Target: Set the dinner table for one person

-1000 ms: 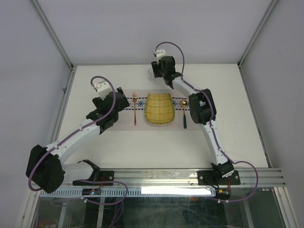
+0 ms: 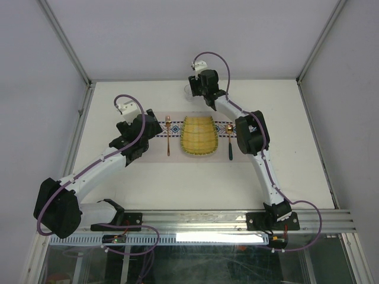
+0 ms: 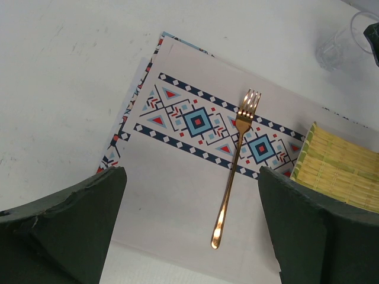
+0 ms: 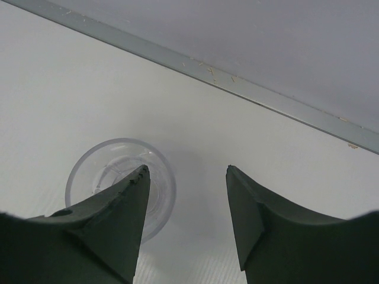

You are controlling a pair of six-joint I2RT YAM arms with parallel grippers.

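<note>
A patterned placemat (image 3: 160, 201) carries a gold fork (image 3: 233, 171) on the left, a yellow woven tray (image 2: 199, 139) in the middle and a spoon (image 2: 230, 142) on the right. A clear glass (image 4: 95, 160) stands behind them at the back. My right gripper is over the glass's side, fingers apart, one finger across the glass in its wrist view and nothing visibly held. My left gripper hangs open above the placemat's left part, left of the fork, with nothing between its fingers.
The table (image 2: 284, 177) is clear at the front and on both sides. A metal edge (image 4: 249, 89) and a wall run close behind the glass.
</note>
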